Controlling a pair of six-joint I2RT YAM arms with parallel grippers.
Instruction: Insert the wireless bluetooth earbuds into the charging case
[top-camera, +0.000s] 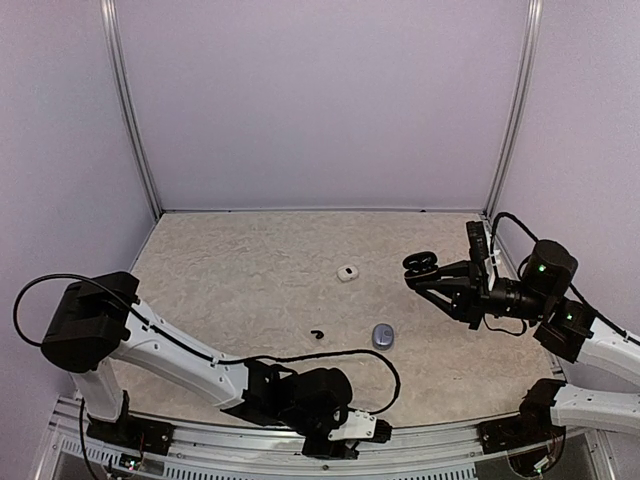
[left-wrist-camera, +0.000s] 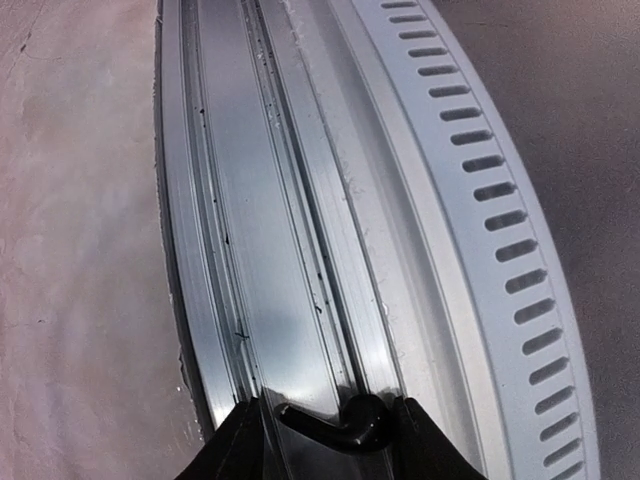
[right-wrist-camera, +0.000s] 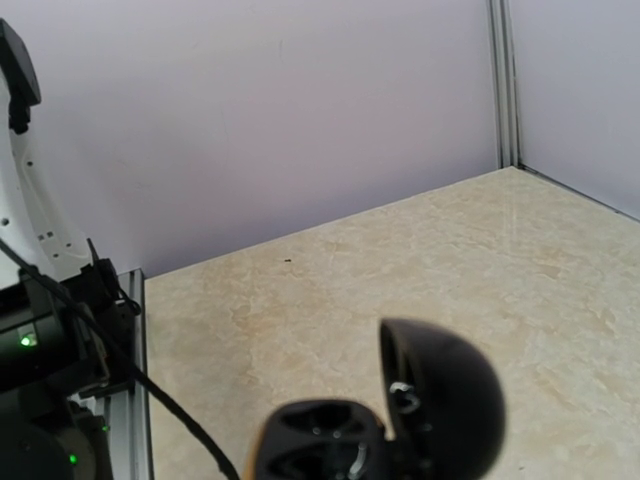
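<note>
A black charging case (top-camera: 420, 264) stands with its lid up at the fingers of my right gripper (top-camera: 418, 283), which is shut on it above the right side of the table. In the right wrist view its raised lid (right-wrist-camera: 447, 400) and dark base (right-wrist-camera: 318, 425) show, blurred; the fingers are hidden. A black earbud (left-wrist-camera: 362, 424) appears between the spread fingers of my left gripper, over the metal front rail. One end is close to a finger, and a small gap shows at the other; whether it rests on the rail cannot be told. Another earbud (top-camera: 317, 333) lies on the table.
A small white case (top-camera: 347, 272) and a grey-blue case (top-camera: 383, 337) lie on the otherwise clear tabletop (top-camera: 240, 270). The slotted metal rail (left-wrist-camera: 270, 250) runs along the front edge. A cable (top-camera: 300, 357) loops over the left arm.
</note>
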